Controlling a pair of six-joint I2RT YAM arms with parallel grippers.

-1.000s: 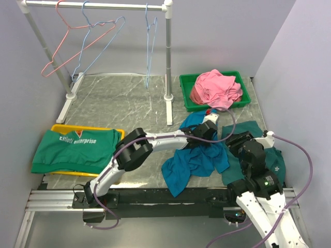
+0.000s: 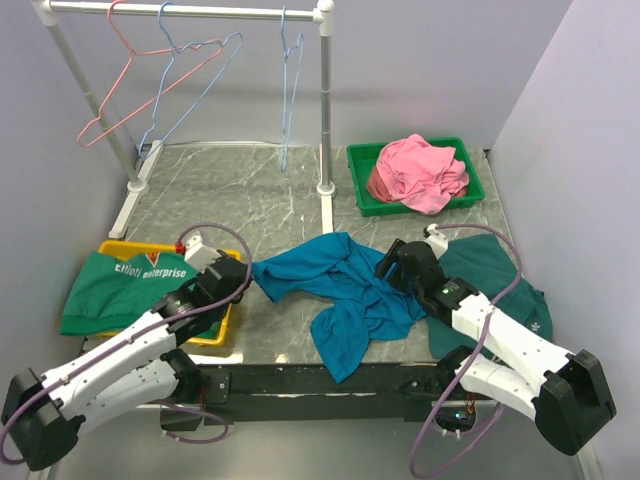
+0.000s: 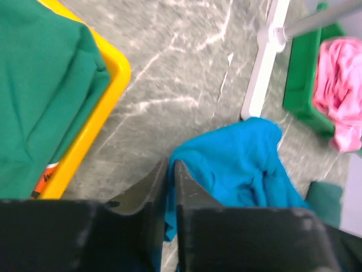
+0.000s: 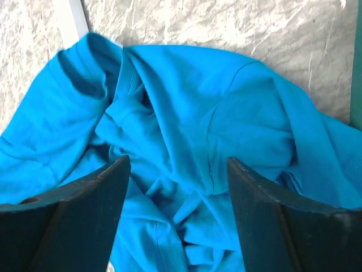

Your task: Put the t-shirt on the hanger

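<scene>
A teal-blue T-shirt (image 2: 350, 300) lies crumpled on the marble floor between the arms. My left gripper is above its left end, near the yellow bin, its fingertips close together around a fold; whether they grip it is unclear. My right gripper is open over the crumpled shirt, which fills that wrist view. Blue hangers (image 2: 287, 95) and a pink hanger (image 2: 128, 62) hang on the white rail (image 2: 230, 12).
A yellow bin (image 2: 229, 325) with green cloth sits at left, a green bin (image 2: 365, 200) with pink cloth at back right, and dark green cloth (image 2: 500, 300) at right. Marble floor is clear below the hangers.
My left gripper has moved left from the shirt's middle, and the shirt's left end now extends toward it. My right gripper has moved left over the shirt.
</scene>
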